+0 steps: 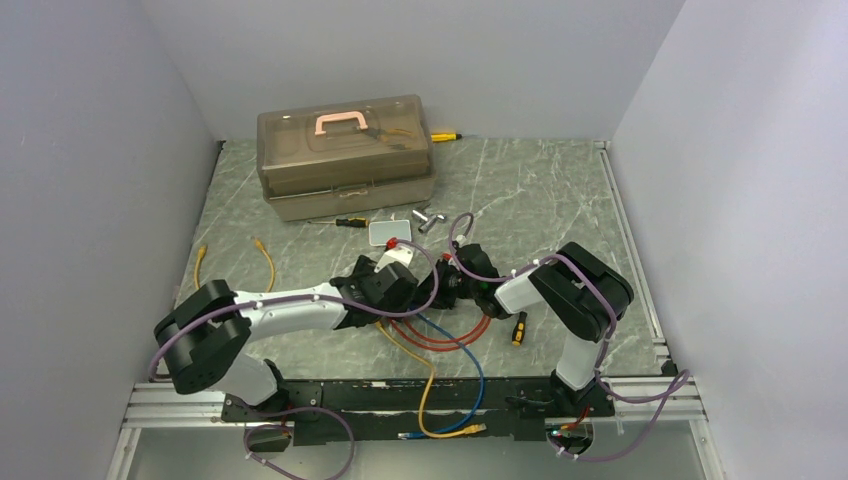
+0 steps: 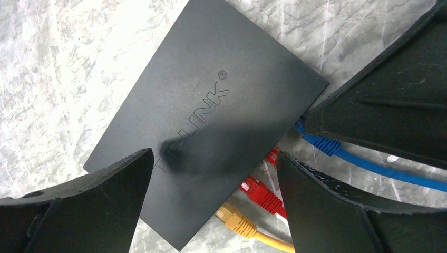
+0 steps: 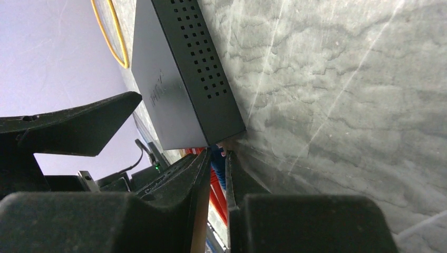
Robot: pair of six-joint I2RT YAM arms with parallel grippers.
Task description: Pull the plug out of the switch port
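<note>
The black network switch (image 2: 211, 89) lies flat on the marble table, its port edge facing lower right in the left wrist view. Along that edge sit a blue plug (image 2: 319, 142), a red plug (image 2: 258, 192) and a yellow plug (image 2: 232, 218); another red one is mostly covered. Over the switch, my left gripper stands part open, its fingers apart and nothing between them. In the right wrist view, my right gripper has its fingers close on either side of the blue plug (image 3: 217, 164); whether they grip it is not clear.
Red, blue and yellow cables (image 1: 432, 395) run toward the front edge. Behind the switch are a small white-topped box (image 1: 390, 233), metal connectors (image 1: 429, 219) and a toolbox (image 1: 345, 160). A screwdriver (image 1: 519, 330) lies in front of my right forearm. The back right is clear.
</note>
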